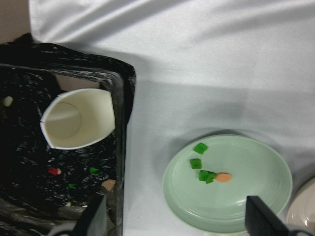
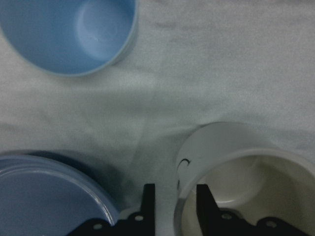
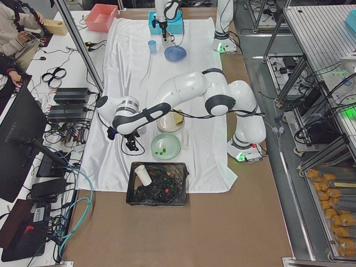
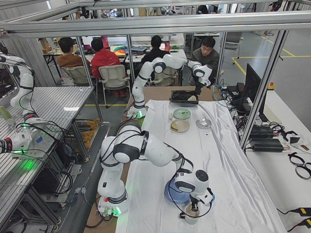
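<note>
A white paper cup (image 1: pixel 78 120) lies on its side in a bin lined with black plastic (image 3: pixel 158 197). My left gripper is open above the bin's edge and the green plate (image 1: pixel 226 191), which holds several small green pieces and an orange one. My right gripper is open, its fingers either side of the wall of a white mug (image 2: pixel 231 135). Beside it are a blue cup (image 2: pixel 69 34) and a blue plate (image 2: pixel 49 201).
A beige plate (image 4: pixel 180 127) and a silver dish (image 4: pixel 203 125) stand near the green plate. A blue bin (image 3: pixel 175 25) is at the far end. The cloth's middle is fairly clear.
</note>
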